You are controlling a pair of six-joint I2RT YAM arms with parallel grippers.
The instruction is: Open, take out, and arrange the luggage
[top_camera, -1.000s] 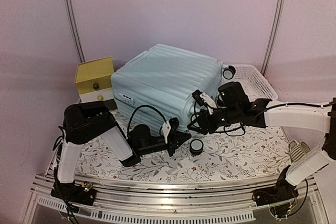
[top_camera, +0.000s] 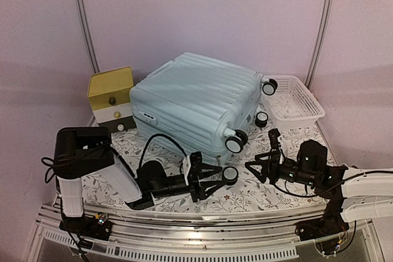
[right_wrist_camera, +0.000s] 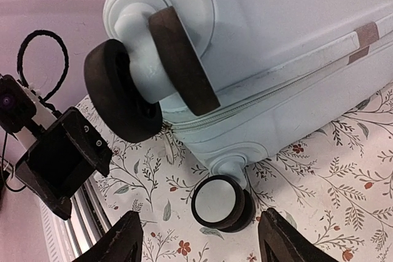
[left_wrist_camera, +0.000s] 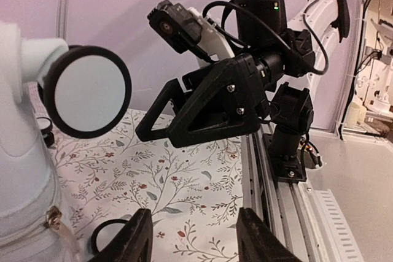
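The pale blue suitcase (top_camera: 190, 102) lies on its side on the floral mat, wheels toward the front and right. Its upper front wheel (top_camera: 234, 143) shows in the upper left of the right wrist view as a double wheel (right_wrist_camera: 123, 90); a lower wheel (right_wrist_camera: 215, 202) rests near the mat. My left gripper (top_camera: 215, 179) is open at the suitcase's front corner, beside that lower wheel. My right gripper (top_camera: 255, 167) stands open to the right of the corner, clear of the wheels, with nothing seen between its fingers.
A yellow-topped drawer box (top_camera: 110, 87) stands left of the suitcase. A white basket (top_camera: 310, 108) sits behind at the right. Bare mat lies right of the front corner. A metal rail (top_camera: 202, 219) edges the front.
My right gripper has pulled back right and down from the upper front wheel, which is now uncovered. My left gripper has moved slightly down toward the front and opened wider.
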